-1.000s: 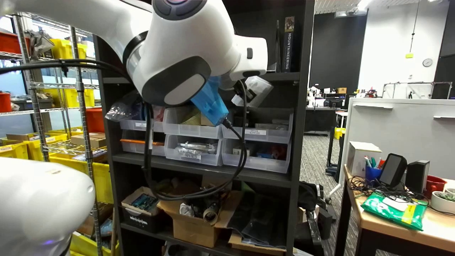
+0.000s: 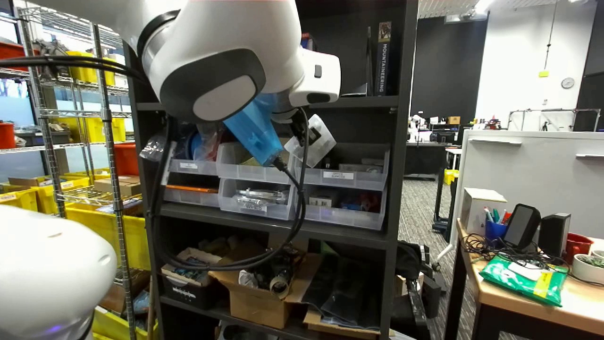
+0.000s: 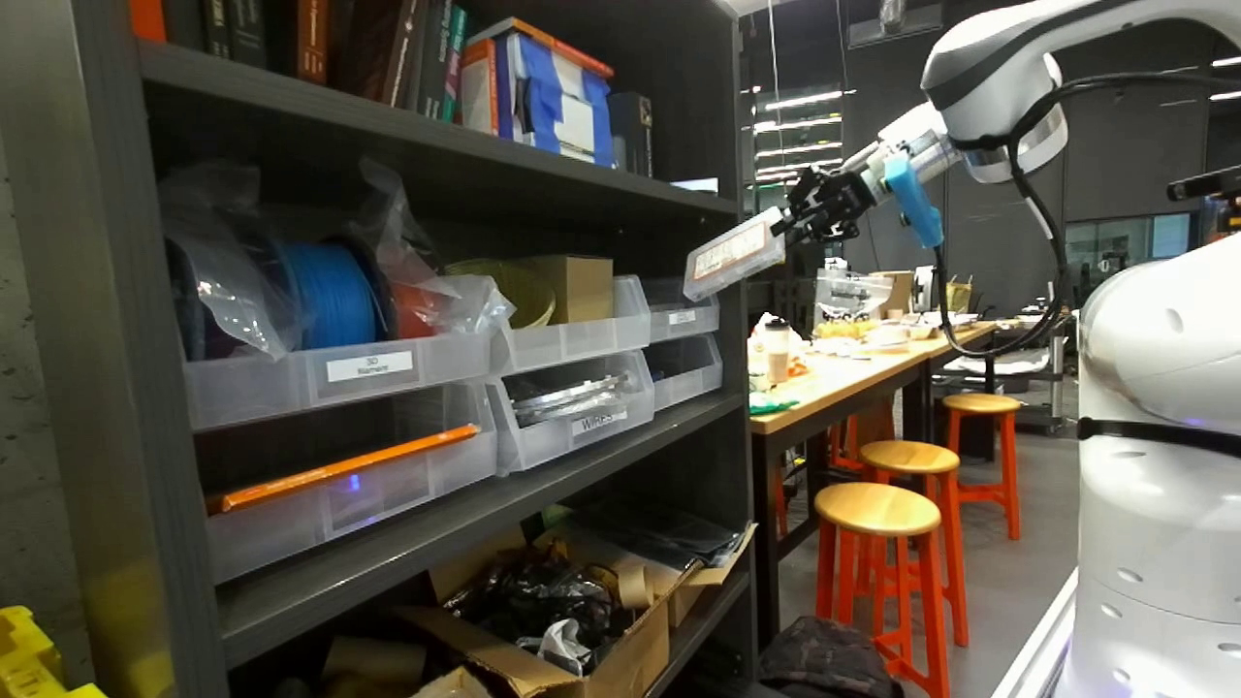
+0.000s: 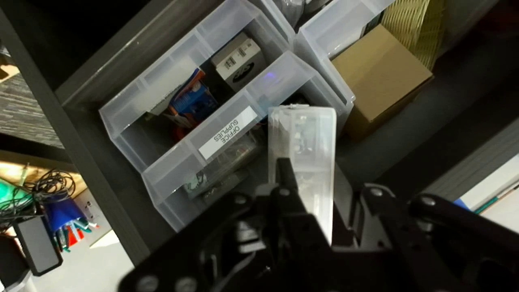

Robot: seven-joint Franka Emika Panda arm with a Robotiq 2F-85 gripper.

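Observation:
A clear plastic box (image 4: 311, 146) is held in my gripper, which is shut on its near end. In exterior view 2 the box (image 3: 733, 258) tilts down toward the shelves, its faces partly reddish, with the black gripper (image 3: 791, 221) behind it. Exterior view 1 shows the box (image 2: 320, 148) in front of the upper right bin. That bin, the office supplies bin (image 4: 228, 129) by its label, lies beyond the box in the wrist view, with bagged items inside. The gripper's fingertips are partly hidden in exterior view 1 by the arm.
Beneath the office supplies bin sits another clear bin (image 4: 155, 92) with small boxes. A cardboard box (image 4: 382, 73) stands in the neighbouring bin. The shelf's side post (image 2: 399, 170) is to the right, and a shelf board (image 2: 362, 102) runs above the bins.
The arm and the held box have moved left, the box also somewhat lower, in exterior view 1. The box has also turned, its free end now pointing more downward. The bins have not visibly moved.

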